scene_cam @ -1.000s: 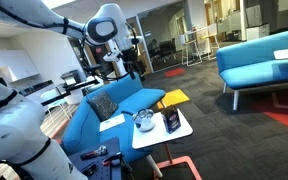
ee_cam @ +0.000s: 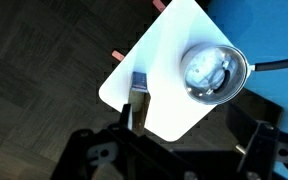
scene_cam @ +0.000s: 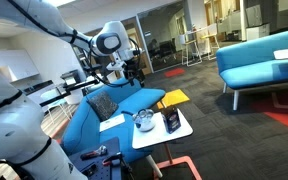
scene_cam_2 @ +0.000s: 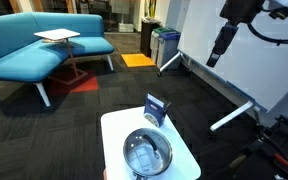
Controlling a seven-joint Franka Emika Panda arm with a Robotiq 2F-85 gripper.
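A round metal pot (scene_cam_2: pixel 147 155) with a dark handle (ee_cam: pixel 276 64) stands on a small white table (scene_cam_2: pixel 114 128). Something shiny lies inside the pot, too unclear to name. Beside it on the same tabletop stands a dark, narrow box or pouch (scene_cam_2: pixel 156 109), seen from above in the wrist view as a thin dark shape (ee_cam: pixel 139 103). My gripper is open and empty, its fingers spread wide. In exterior view 1 the gripper (scene_cam: pixel 125 76) hangs well above the table, touching neither object.
A blue sofa (scene_cam: pixel 136 100) runs along the table's side. Another blue couch (scene_cam_2: pixel 24 62) and a whiteboard (scene_cam_2: pixel 249 60) stand farther off. Open carpet (scene_cam: pixel 229 130) surrounds the table's outer side.
Over the last second my wrist and gripper have lowered and tilted a little. The pot, the dark box and the table have stayed put.
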